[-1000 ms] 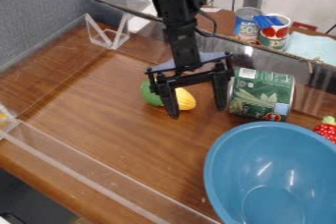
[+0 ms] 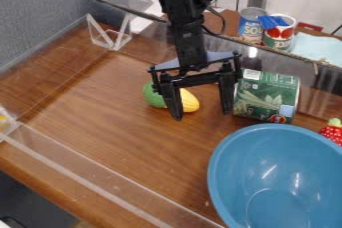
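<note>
My black gripper (image 2: 201,105) hangs over the wooden table with its fingers open, pointing down. Behind and beside its left finger lies a green and yellow corn-like object (image 2: 156,96), partly hidden by that finger. A green tin can (image 2: 267,96) lies just right of the right finger. A large blue bowl (image 2: 274,177) fills the front right.
A red strawberry-like item (image 2: 331,133) sits at the right edge. Cans (image 2: 278,32) and a light blue cloth (image 2: 318,49) are behind a clear barrier. The left and front-left of the table (image 2: 94,112) are clear.
The gripper has shifted very slightly over the last second, staying above the same spot. The objects on the table look unchanged.
</note>
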